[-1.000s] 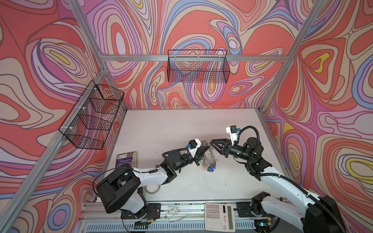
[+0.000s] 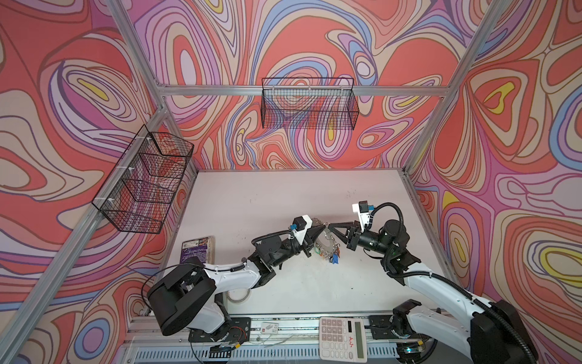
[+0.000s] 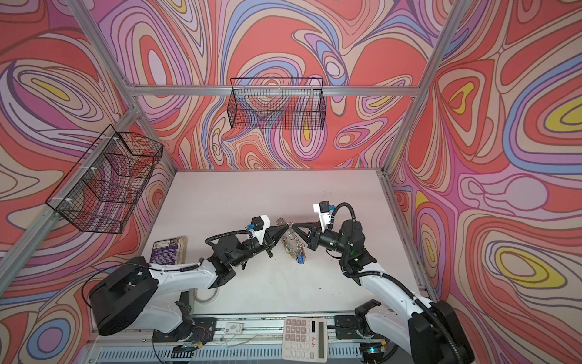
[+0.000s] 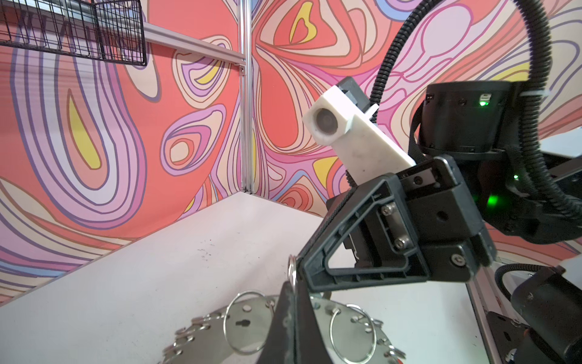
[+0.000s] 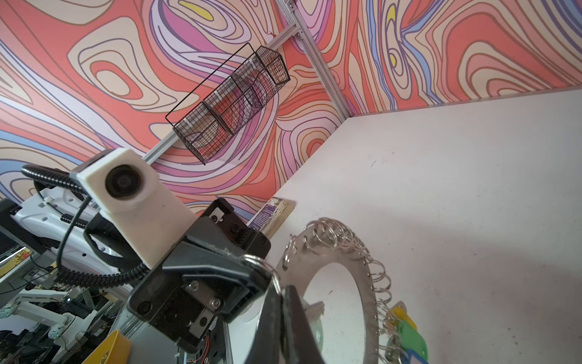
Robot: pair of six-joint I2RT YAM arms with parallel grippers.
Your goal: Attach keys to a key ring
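Note:
In the top left view my two grippers meet tip to tip above the table, the left gripper (image 2: 325,225) facing the right gripper (image 2: 330,226). A small wire ring (image 4: 292,267) stands up out of my left gripper's shut fingertips. That ring (image 5: 262,262) arches to the tips of my right gripper, which is shut; whether they touch cannot be told. Behind and below hangs a curved silvery metal holder (image 5: 363,297) lined with many small rings. Larger loops (image 4: 242,321) hang on it. Coloured keys (image 5: 412,339), including blue and green ones, hang at its lower end.
The white table (image 2: 272,194) is clear behind and to the right. A book or box (image 2: 197,250) and a tape roll (image 2: 239,295) lie at the left. A calculator (image 2: 342,339) lies at the front edge.
My right gripper has come down slightly toward the left gripper's tips. The hanging holder and its keys have swung a little. The left arm has hardly moved.

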